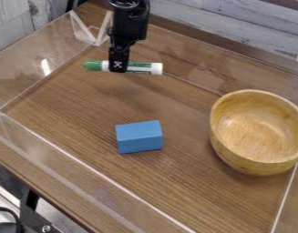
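Observation:
A white tube with a green left end is held sideways near the back of the wooden table. My black gripper [115,65] comes down from the top, shut on the tube left of its middle.
A blue block [138,136] lies near the centre front. A large wooden bowl [253,132] stands on the right. The table between the block and the bowl is clear, and white rims run along the left and back edges.

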